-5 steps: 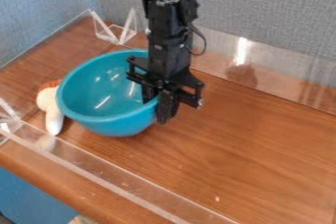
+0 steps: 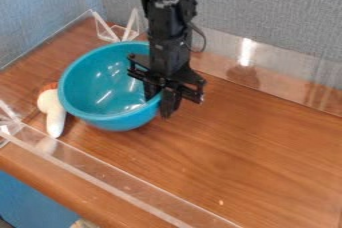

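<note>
A turquoise bowl (image 2: 100, 97) sits on the wooden table at the left. My black gripper (image 2: 162, 97) is low at the bowl's right rim, its fingers over that rim; whether they are shut on it is hard to tell. Left of the bowl lies a white toy with an orange top (image 2: 54, 110).
The wooden table (image 2: 241, 162) is clear to the right and front. Clear plastic edging (image 2: 120, 182) runs along the front left and back. A white wire item (image 2: 116, 30) stands at the back left, against grey walls.
My gripper and the bowl have shifted very slightly to the left over the last second.
</note>
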